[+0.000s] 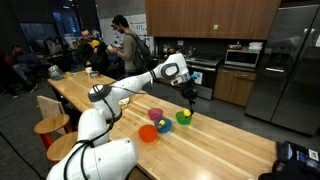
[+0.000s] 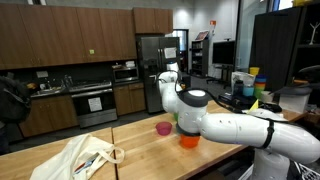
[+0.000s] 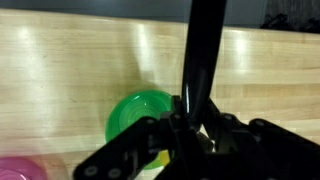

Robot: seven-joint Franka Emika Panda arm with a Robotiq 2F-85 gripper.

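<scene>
In exterior view 1, my gripper (image 1: 191, 97) hangs above the far part of the wooden table, over or just beside a green bowl (image 1: 183, 118). In the wrist view, the gripper is shut on a long dark object (image 3: 206, 45), which reaches from the fingers to the top edge of the picture. What that object is cannot be made out. The green bowl (image 3: 128, 117) lies below and left of the fingers. Something yellow (image 3: 160, 158) shows by its lower edge, partly covered by the gripper.
A pink bowl (image 1: 157, 114), a blue bowl (image 1: 164, 127) with something yellow in it and an orange bowl (image 1: 148, 133) stand left of the green one. The table's right half is clear. A white cloth (image 2: 82, 157) bag lies on the table's left half. People stand behind.
</scene>
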